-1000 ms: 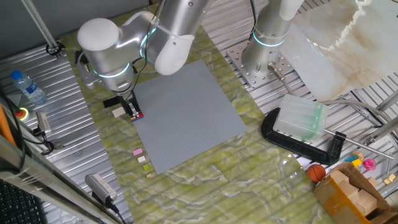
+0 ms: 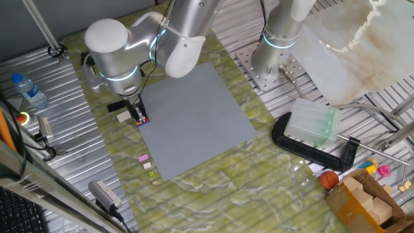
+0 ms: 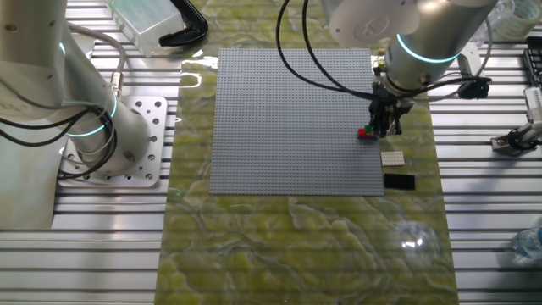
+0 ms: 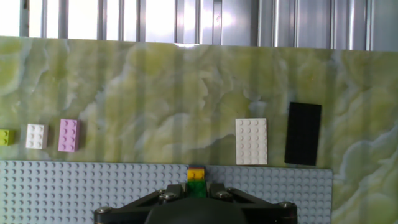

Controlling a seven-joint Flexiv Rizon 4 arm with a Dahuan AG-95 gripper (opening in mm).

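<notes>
At the edge of the grey baseplate [image 2: 197, 123], my gripper [image 2: 140, 117] points down over a small group of coloured bricks. Seen from the wrist, its dark fingers [image 4: 217, 191] flank a green brick [image 4: 196, 188] closely on both sides, with no clear gap. A yellow brick [image 4: 196, 175] shows just beyond the green one, with a thin reddish strip behind it. In exterior view 2, a red brick [image 3: 362, 133] sits beside the fingertips on the baseplate's edge. The lower parts of these bricks are hidden, so how they join cannot be told.
Off the baseplate lie a white plate [image 4: 251, 142], a black plate [image 4: 303, 134], a pink brick [image 4: 69, 135], a white brick [image 4: 37, 136] and a lime brick [image 4: 6, 137]. A black clamp [image 2: 317, 153] and a cardboard box [image 2: 352, 206] stand to one side. Most of the baseplate is bare.
Over the last second the arm's wrist has shifted slightly right and become more upright. The fingertips stay at the same bricks, and the loose pieces have not moved.
</notes>
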